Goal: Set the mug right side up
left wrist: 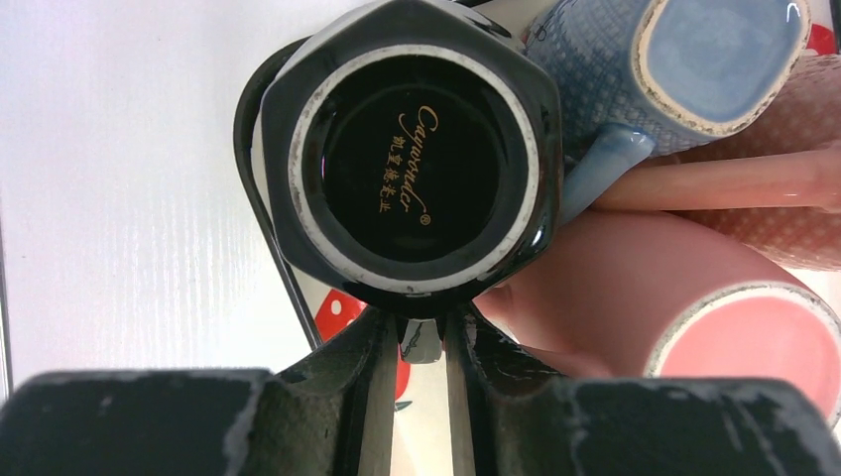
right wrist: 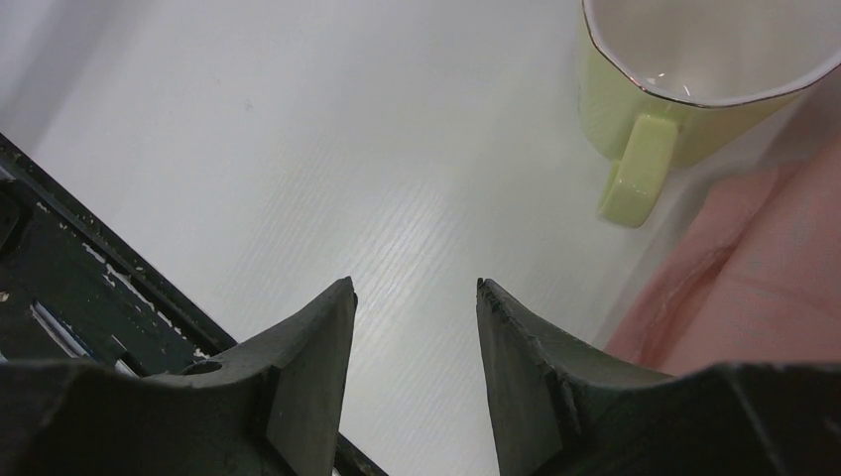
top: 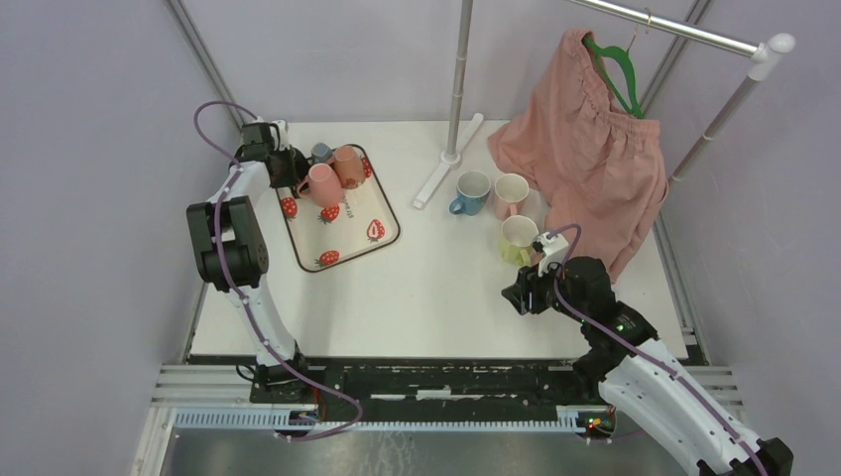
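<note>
A black mug (left wrist: 417, 169) is bottom-up over the strawberry tray's edge, its base lettering facing the left wrist camera. My left gripper is right at its lower edge, fingertips close together around what seems a small part of it, probably the handle; whether they grip it is unclear. Crowded beside it are a blue mug (left wrist: 714, 55), a pink mug (left wrist: 615, 288) and an orange mug (top: 349, 167). My right gripper is open above bare table, nothing between its fingers.
Upright blue (top: 473, 193), pink (top: 511, 190) and green (top: 518, 238) mugs stand centre right, beside a white rack with pink clothing (top: 585, 149). The front middle of the table is clear.
</note>
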